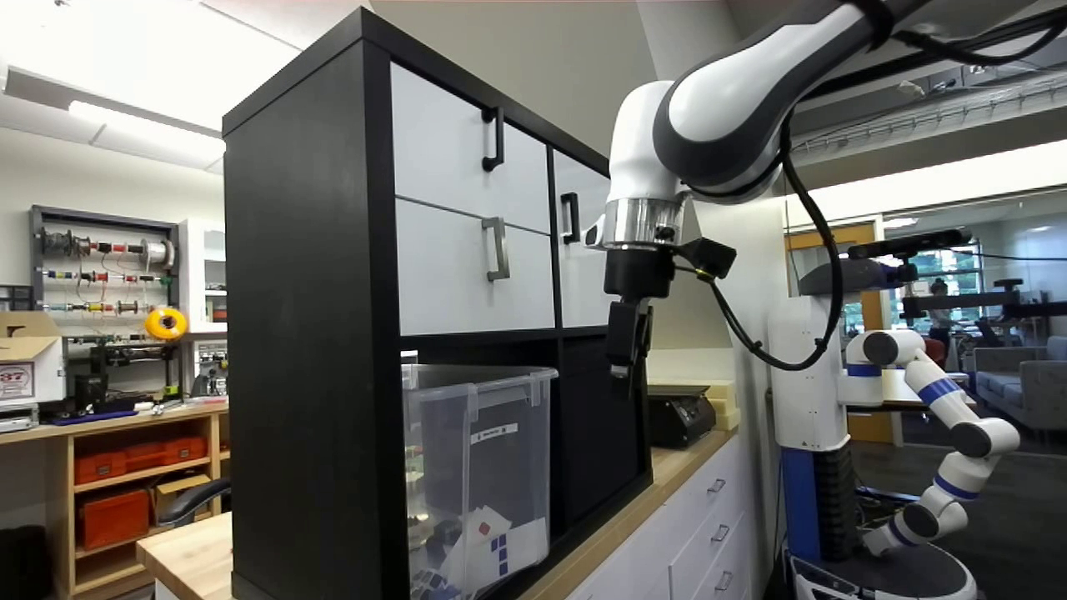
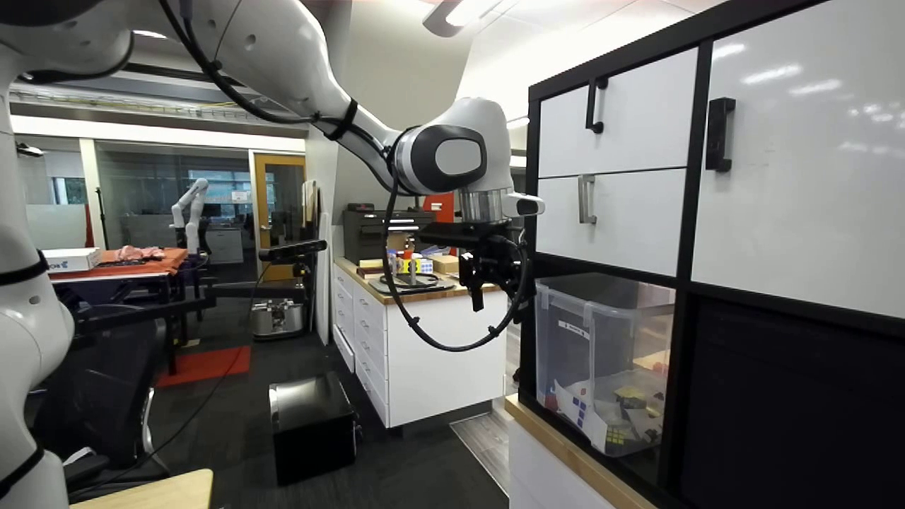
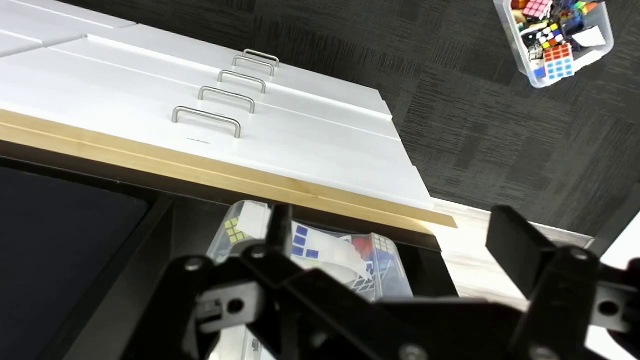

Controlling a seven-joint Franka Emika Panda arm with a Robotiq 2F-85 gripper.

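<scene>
My gripper is open, its two fingers wide apart with nothing between them. In exterior view 1 it points down in front of the black cabinet (image 1: 300,330). Two white drawers sit at the cabinet's upper left there: the upper drawer with a black handle (image 1: 493,139), the lower drawer with a grey handle (image 1: 497,248). Both look closed, and the gripper hangs apart from the handles. Under them, a clear plastic bin (image 1: 512,455) stands in an open compartment. The wrist view shows this bin's contents (image 3: 324,249) below, partly hidden by the gripper.
A white door with a black handle (image 2: 720,134) adjoins the drawers. White base drawers (image 3: 234,102) with metal handles run below the wooden counter edge (image 3: 240,177). A second clear bin (image 3: 564,45) holding puzzle cubes rests on the dark floor, which is otherwise largely clear.
</scene>
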